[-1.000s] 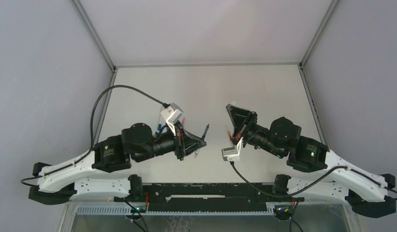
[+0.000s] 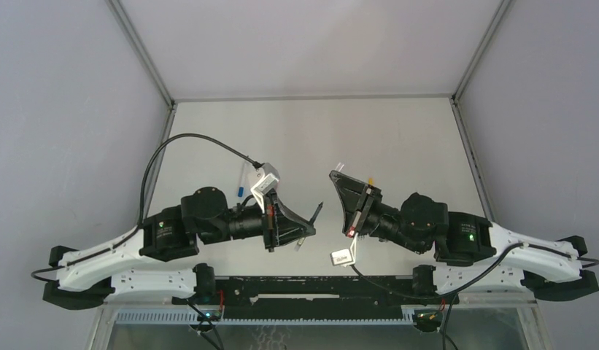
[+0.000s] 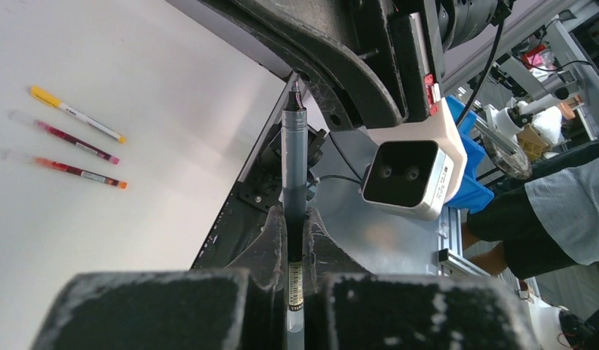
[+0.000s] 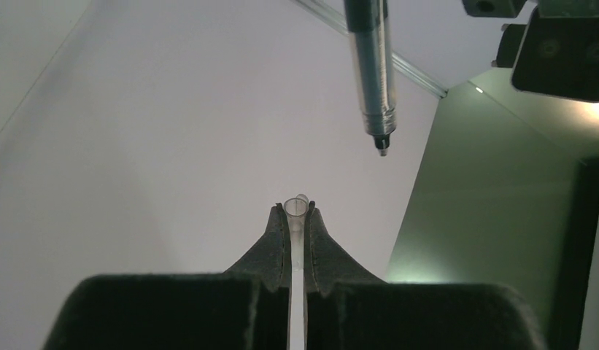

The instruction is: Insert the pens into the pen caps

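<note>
My left gripper is shut on a grey-bodied pen [image 3: 293, 160], which stands tip-up in the left wrist view; the same pen [image 2: 317, 213] shows in the top view. My right gripper is shut on a clear cap [image 4: 296, 211], seen at the fingertips in the right wrist view. The pen's tip [image 4: 382, 149] hangs above and right of that cap, apart from it. In the left wrist view, yellow [image 3: 77, 113], magenta [image 3: 77, 142] and red [image 3: 81, 172] pens lie on the table.
The white table [image 2: 281, 131] is clear at the back. A blue pen [image 2: 241, 188] lies left of centre. Both arms face each other over the front half of the table.
My right gripper has moved left with the cap, closer to the held pen. My left gripper has shifted slightly right with the pen.
</note>
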